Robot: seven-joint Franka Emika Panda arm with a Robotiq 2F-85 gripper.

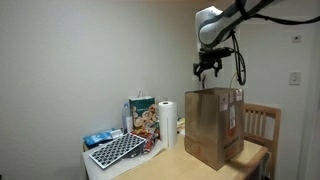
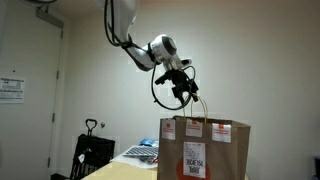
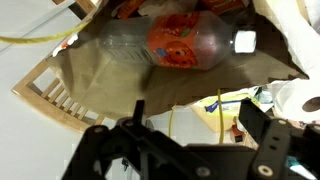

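A large brown paper bag (image 1: 206,128) with thin handles stands upright on the table (image 1: 172,167). My gripper (image 1: 208,75) is just above its open top, pointing down. In the wrist view the gripper stands open, its dark fingers (image 3: 139,109) wide apart and holding nothing. A clear plastic bottle (image 3: 205,42) with a red label and white cap lies on its side inside the bag. From outside, the bag's walls hide the bottle. A yellow handle strand (image 3: 221,118) shows between the fingers, at the rim side.
A paper towel roll (image 1: 167,124), a printed bag (image 1: 143,117) and a dark grid-topped tray (image 1: 118,149) stand left of the paper bag. A wooden chair (image 1: 264,122) is behind it on the right. Bare table lies in front.
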